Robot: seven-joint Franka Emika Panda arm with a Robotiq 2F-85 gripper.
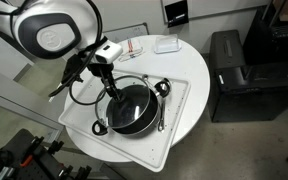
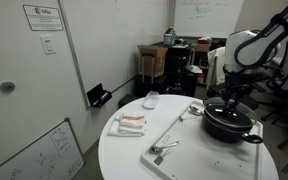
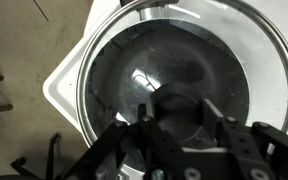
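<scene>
A clear glass lid [image 3: 119,70] with a metal rim is held just above the black pot [image 1: 141,122], shifted somewhat toward the arm's side. Its round dark knob [image 3: 179,105] sits between the fingers of my gripper, which appears shut on it. In exterior view 1 the gripper [image 1: 116,94] points down at the lid above the pot. Exterior view 2 also has the black pot [image 2: 224,128] beneath the arm. The lid does not touch the pot's rim all round.
The pot stands on a white tray [image 1: 156,160] on a round white table [image 1: 194,60]. Utensils [image 2: 162,150] lie on the tray. Folded cloths [image 2: 131,124] and a clear container [image 1: 166,44] are at the table's far side, with bare table around them.
</scene>
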